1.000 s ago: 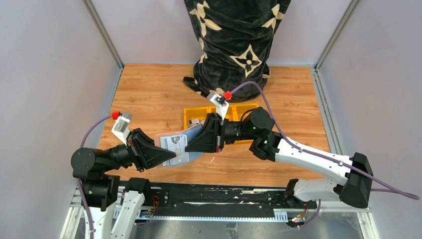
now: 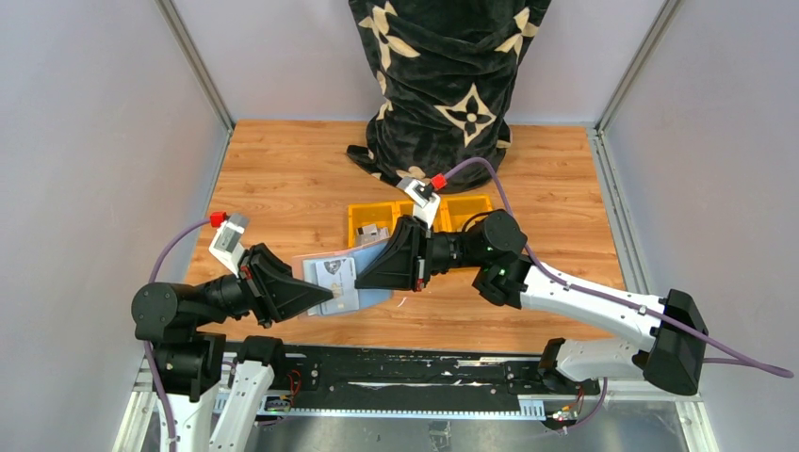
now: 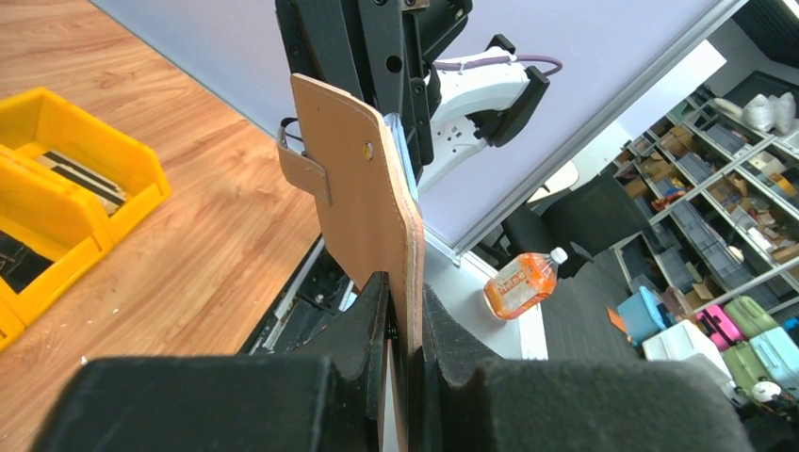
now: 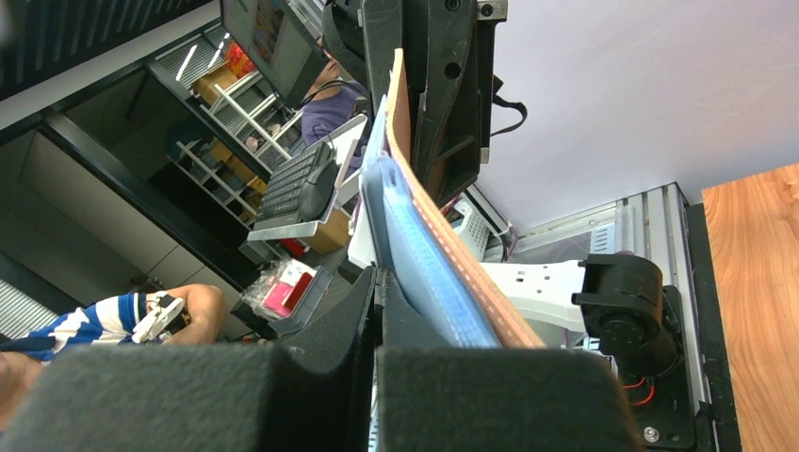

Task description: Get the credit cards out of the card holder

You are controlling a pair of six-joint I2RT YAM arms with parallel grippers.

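Note:
The card holder (image 2: 350, 299) is held open above the table, its blue inner pages showing in the top view. A pale card (image 2: 334, 274) shows in one page. The tan cover (image 3: 353, 179) stands upright between the fingers of my left gripper, which is shut on it near its lower edge. My right gripper is shut, its tips against the edge of a thin blue-grey page (image 4: 371, 212). Whether that page is pinched between those tips is hard to tell. The other blue pages (image 4: 424, 273) and tan cover stand just beside it.
Behind the right arm is a yellow divided bin (image 2: 353, 226) with small things in it. A dark patterned cloth (image 2: 443, 85) hangs at the back. The wooden table (image 2: 283, 179) is bare at the back left and on the right.
My right gripper has moved slightly right and toward the front, and the holder's right-hand blue page spreads a little farther right. The left gripper and the pale card have hardly moved.

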